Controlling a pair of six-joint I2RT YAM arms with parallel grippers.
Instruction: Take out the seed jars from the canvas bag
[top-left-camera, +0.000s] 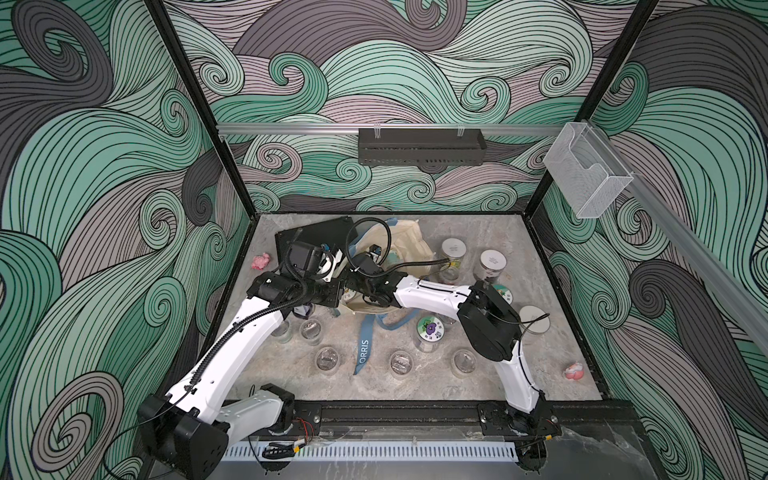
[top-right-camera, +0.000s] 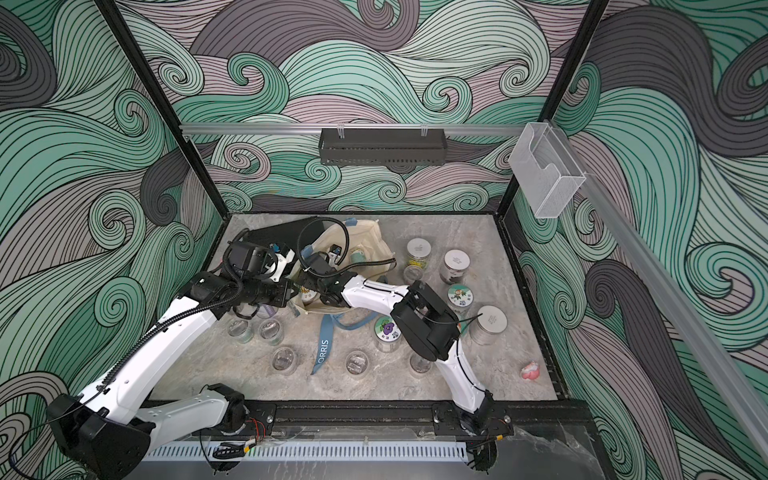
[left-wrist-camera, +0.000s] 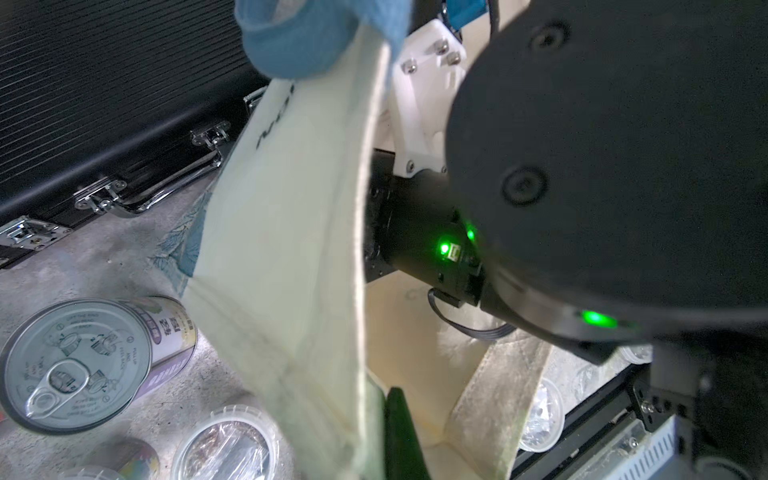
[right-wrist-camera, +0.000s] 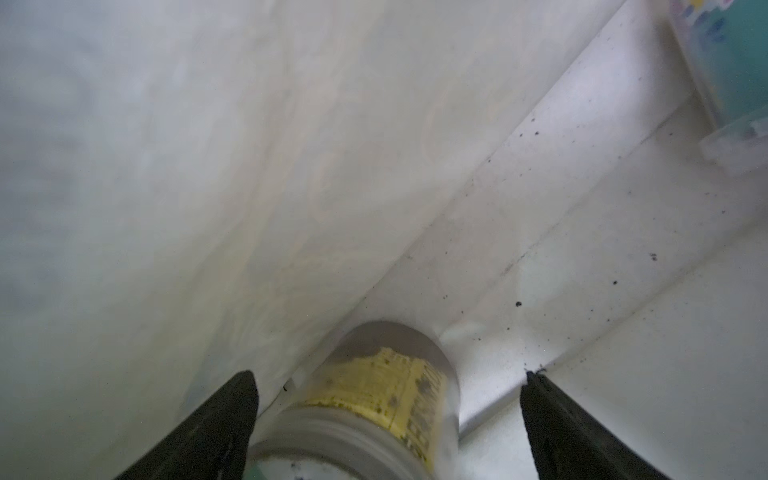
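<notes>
The cream canvas bag with blue straps lies open at the table's middle. My left gripper is shut on the bag's side wall, which rises through the left wrist view. My right gripper is open inside the bag, its fingertips either side of a clear seed jar with a yellow label, blurred, lying near a fold. A second container with teal contents sits in the bag at the upper right of the right wrist view. The rest of the bag is hidden behind both arms.
A black case lies left of the bag, a can beside it. Several jars stand right of the bag, such as a white-lidded one. Several clear cups, one at the front, ring the bag.
</notes>
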